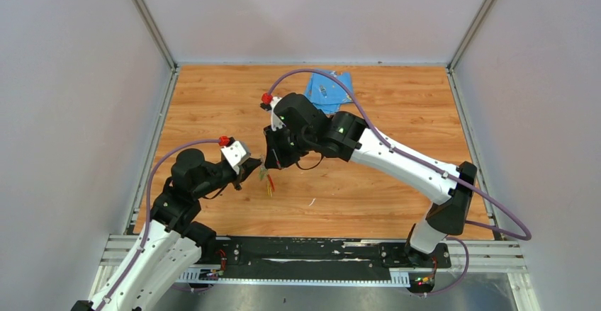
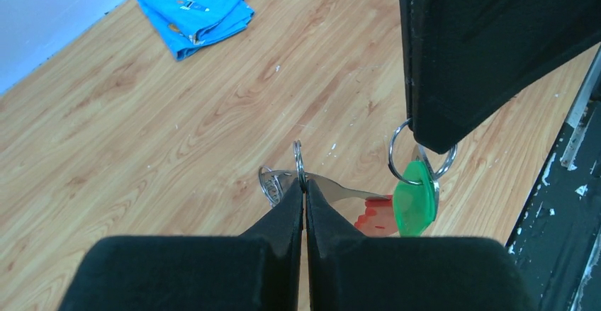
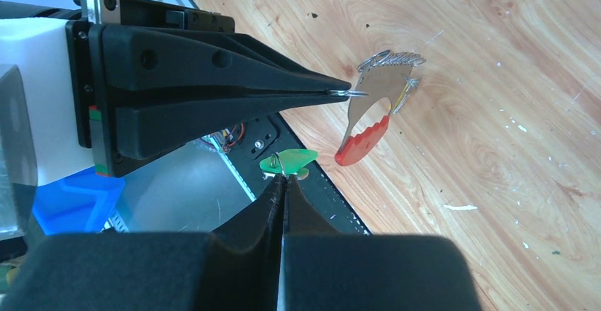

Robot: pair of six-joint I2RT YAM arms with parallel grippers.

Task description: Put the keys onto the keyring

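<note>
In the left wrist view, my left gripper is shut on a thin metal keyring (image 2: 299,159), which stands up from its fingertips. A flat metal plate with a red grip hangs on it, with small wire rings (image 2: 270,185) along one edge. The right wrist view shows my right gripper shut on a thin ring (image 3: 277,161) bearing a green key (image 3: 289,161). That green key (image 2: 414,205) hangs below the right fingertips in the left wrist view, apart from the left keyring. Both grippers (image 1: 262,162) face each other closely in the top view.
A folded blue cloth (image 1: 329,91) lies at the back of the wooden table (image 1: 397,134). A small white scrap (image 3: 461,207) is on the table. Around the hanging keys the surface is otherwise clear.
</note>
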